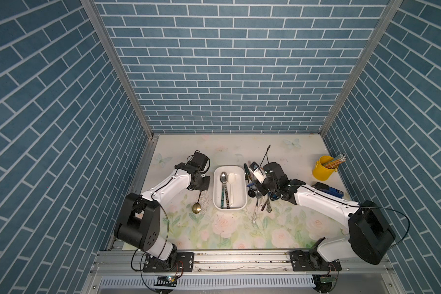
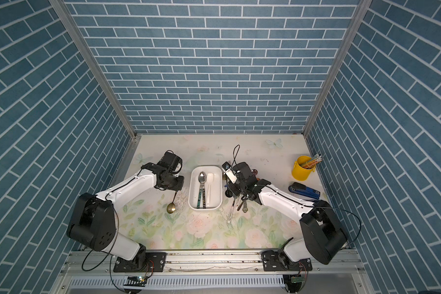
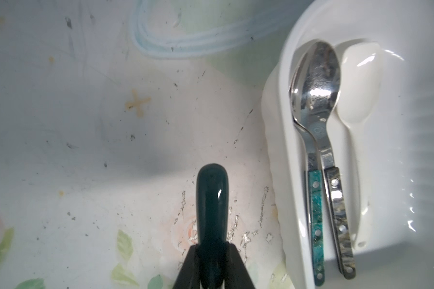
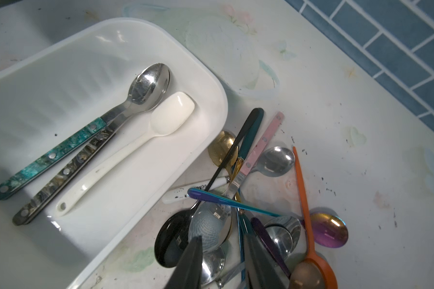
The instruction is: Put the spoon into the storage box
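Note:
My left gripper is shut on the dark green handle of a spoon (image 3: 212, 207), left of the white storage box (image 3: 277, 144). That spoon's gold bowl (image 1: 196, 208) shows below the gripper in the top left view. Inside the box lie two metal spoons with patterned handles (image 4: 79, 159) and a white spoon (image 4: 130, 144). My right gripper stands open above a heap of spoons right of the box, with nothing seen held between its fingers; its tips hide part of the heap.
The heap includes a pink-handled spoon (image 4: 262, 144), an orange spoon (image 4: 303, 202) and a black spoon (image 4: 171, 240). At the far right are a yellow bucket (image 1: 323, 169) with thin sticks and a blue-black object (image 2: 303, 190). Front and back table areas are clear.

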